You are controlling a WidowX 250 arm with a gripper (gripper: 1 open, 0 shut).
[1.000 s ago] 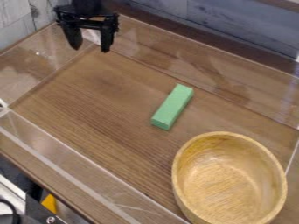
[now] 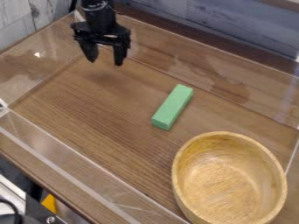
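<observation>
The black robot gripper (image 2: 101, 52) hangs at the top centre-left of the camera view, over the wooden table (image 2: 82, 114), with its two fingers apart. Nothing clear shows between them. A green rectangular block (image 2: 173, 107) lies right of centre on the table. A large yellow bowl (image 2: 229, 179) stands at the lower right.
Grey walls or rails border the table at the top left and top right. The middle and left of the table are clear.
The gripper has shifted a little to the right and downward in the view. The green block and the bowl have not moved.
</observation>
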